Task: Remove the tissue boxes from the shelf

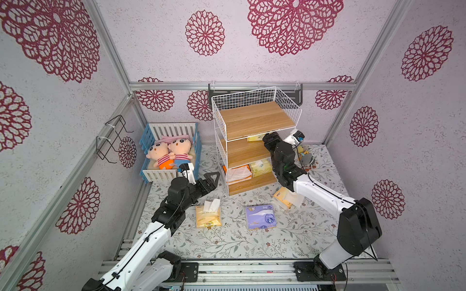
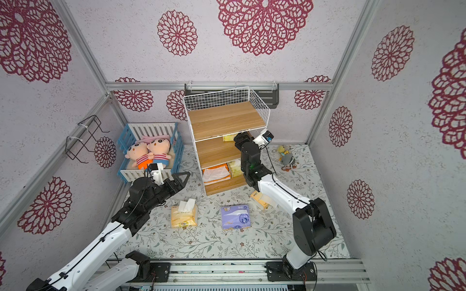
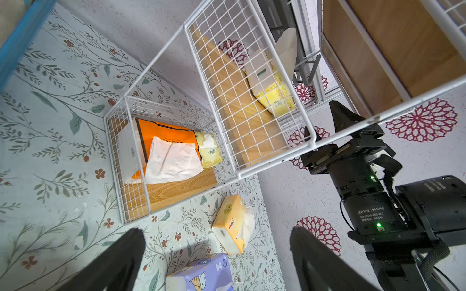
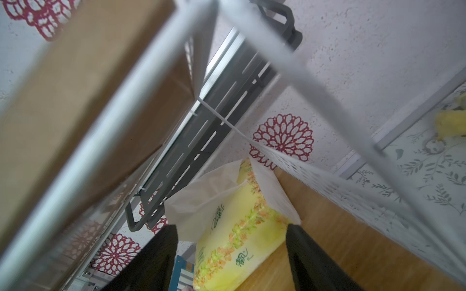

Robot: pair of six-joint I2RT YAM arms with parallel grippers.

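A yellow floral tissue pack point(image 4: 237, 232) lies on the middle board of the white wire shelf point(image 1: 247, 140), its loose film sticking up. My right gripper is at that level; in its wrist view the fingers stand apart, with the pack beyond them and nothing gripped. On the lowest board are an orange tissue pack point(image 3: 167, 140) and a pale yellow one point(image 3: 208, 150). Off the shelf, on the table, lie a yellow pack point(image 1: 208, 216), a purple pack point(image 1: 260, 216) and an orange-yellow pack point(image 1: 287, 197). Left of the shelf, my left gripper point(image 1: 213, 179) hangs open and empty.
Two dolls sit in a blue and white crate point(image 1: 196, 160) at the back left. A plush duck point(image 2: 287, 159) rests right of the shelf. Wire sides and posts bound the shelf boards. Bare cloth fills the table's front.
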